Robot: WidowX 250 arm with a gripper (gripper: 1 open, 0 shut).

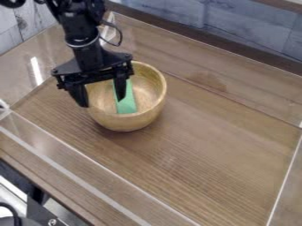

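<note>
My gripper [95, 81] is a black arm end with two fingers spread open, hanging over the left part of a tan round bowl [147, 110]. Inside the bowl a green object [127, 101] lies upright along the bowl's middle, just right of the right finger. Nothing shows held between the fingers.
The wooden table [213, 159] is clear to the right and in front of the bowl. A grey wall [236, 31] runs along the back right, and white edges border the table at the left.
</note>
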